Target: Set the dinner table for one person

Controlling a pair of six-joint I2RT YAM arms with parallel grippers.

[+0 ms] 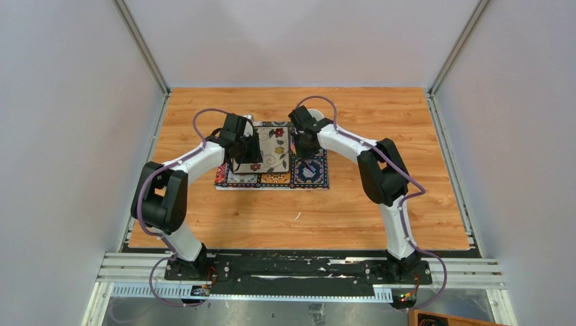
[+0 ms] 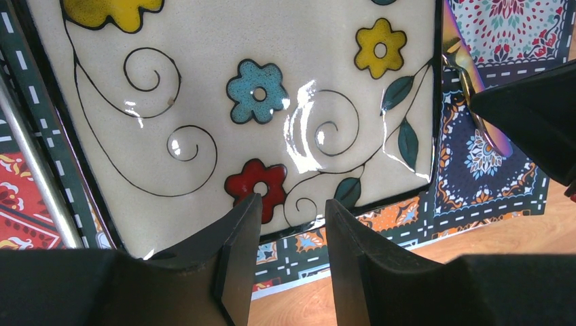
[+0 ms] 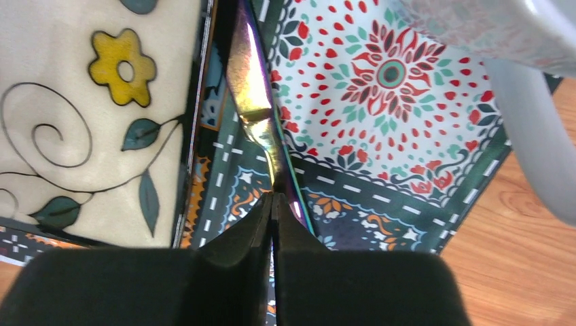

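Observation:
A cream flowered plate lies on the patterned placemat. Above its left part, my left gripper stands open, its fingertips apart and nothing between them. Shiny gold-purple cutlery runs along the plate's right edge; two pieces seem to overlap there. The narrow gold neck of the upper one reaches the tips of my right gripper. Those fingertips are almost together, and whether they grip the metal cannot be told. A pale cup with a handle shows at upper right in the right wrist view.
A metal rod-like piece lies left of the plate. Bare wood is free in front of the mat, apart from a small white scrap. Both arms reach over the mat close to each other.

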